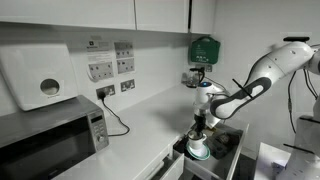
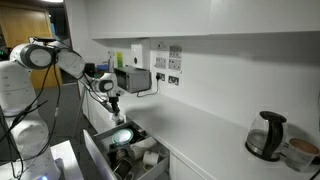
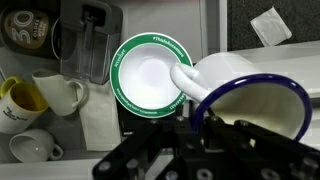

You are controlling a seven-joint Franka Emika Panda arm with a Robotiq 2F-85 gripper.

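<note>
A white mug with a dark blue rim hangs tilted over the drawer edge, its open mouth towards the wrist camera. My gripper is shut on the mug at its near rim; the fingertips are partly hidden. In exterior view 1 the mug appears just above a white plate or bowl with a green rim, beneath the gripper. From the wrist, that green-rimmed dish lies left of the mug, partly overlapped by its handle.
The open drawer holds several white cups, a yellow-lined mug and a black clip-like item. A microwave stands on the counter, which has bare room in its middle.
</note>
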